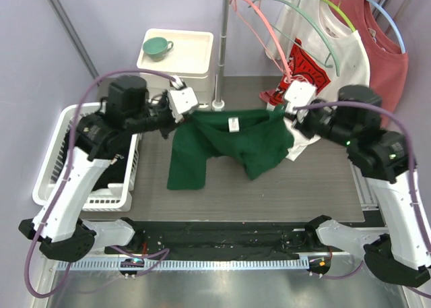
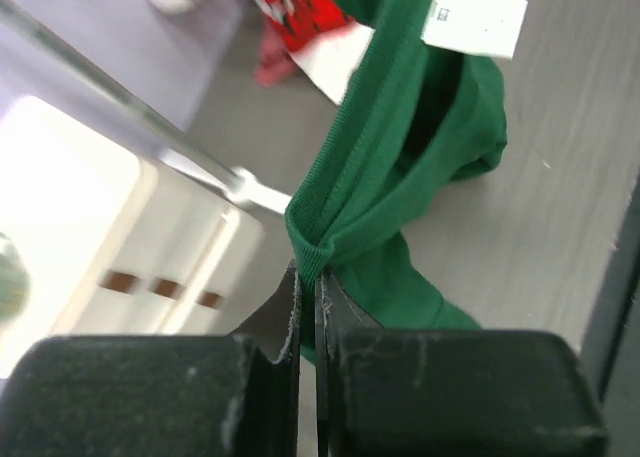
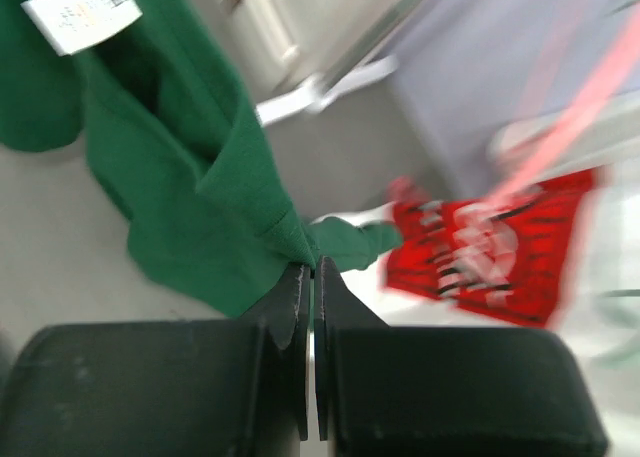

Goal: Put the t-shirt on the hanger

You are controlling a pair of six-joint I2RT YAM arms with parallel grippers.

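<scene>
A dark green t-shirt (image 1: 229,143) with a white label hangs stretched between my two grippers above the table. In the top view, my left gripper (image 1: 182,116) holds one upper corner and my right gripper (image 1: 291,116) the other. In the left wrist view, my left gripper is shut on the green fabric (image 2: 390,157), which folds upward from the fingertips. In the right wrist view, my right gripper is likewise shut on the shirt's edge (image 3: 230,187). The lower part of the shirt droops loosely.
A rack at the back right holds empty pink (image 1: 268,26) and teal (image 1: 311,22) hangers and white (image 1: 343,65) and red (image 1: 387,85) shirts. A laundry basket (image 1: 121,193) sits left, a drawer unit with a cup (image 1: 156,48) at the back. The table front is clear.
</scene>
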